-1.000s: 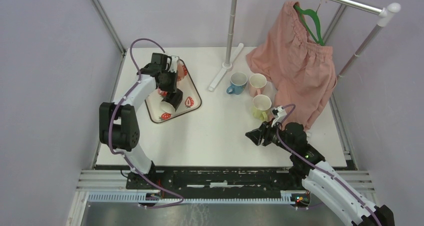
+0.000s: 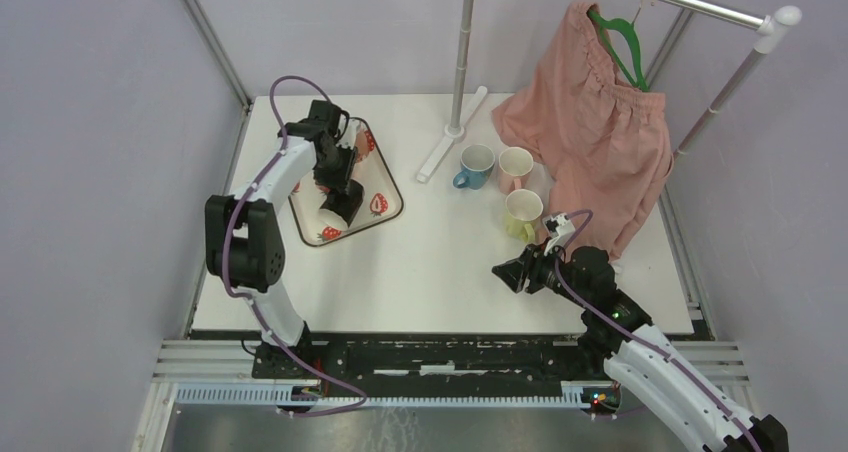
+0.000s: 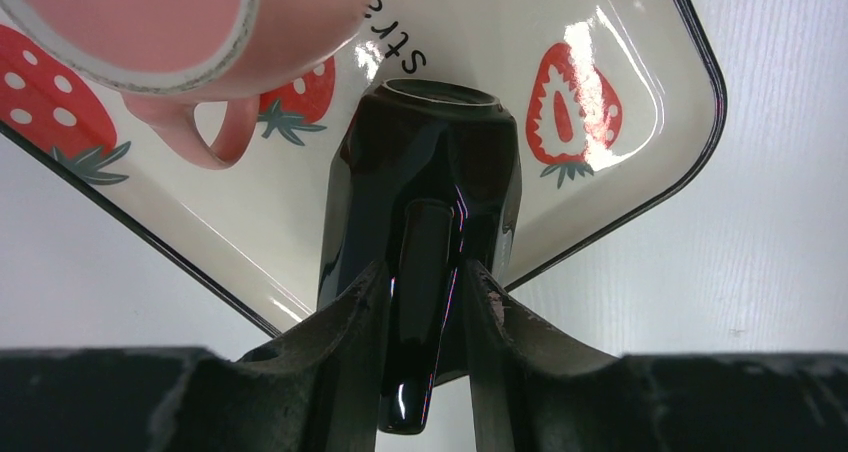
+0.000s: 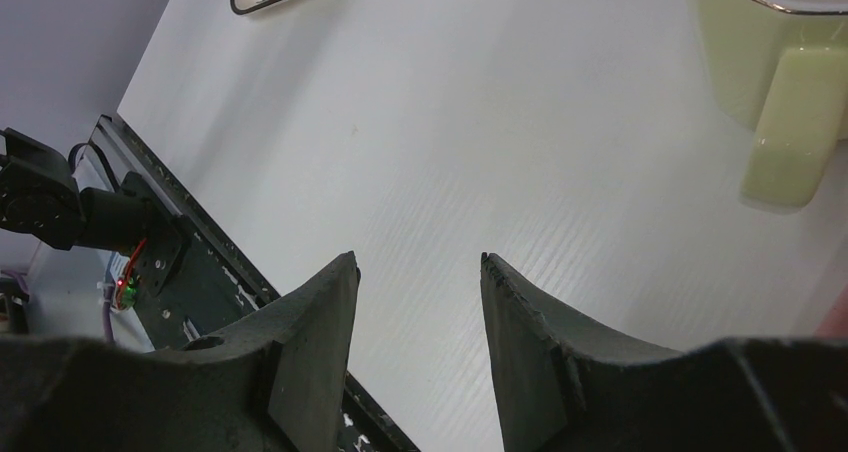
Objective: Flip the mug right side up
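A black mug (image 3: 365,192) lies on its side in the strawberry-patterned tray (image 2: 390,210), its handle (image 3: 420,262) upward. In the left wrist view, my left gripper has its fingertips on either side of that handle; whether they grip it is unclear. A pink mug (image 3: 300,7) is beside the black one, partly hidden in the top view by the left arm. My right gripper stands open and empty over bare table at the front right.
Blue (image 2: 477,164), pink (image 2: 515,172) and green (image 2: 522,212) mugs stand right of centre. A rack pole (image 2: 462,52) and hanging pink garment (image 2: 590,132) occupy the back right. The middle front table (image 2: 420,272) is clear.
My left arm has shifted slightly over the tray, its upper part toward the right. The mugs and my right arm show little or no movement.
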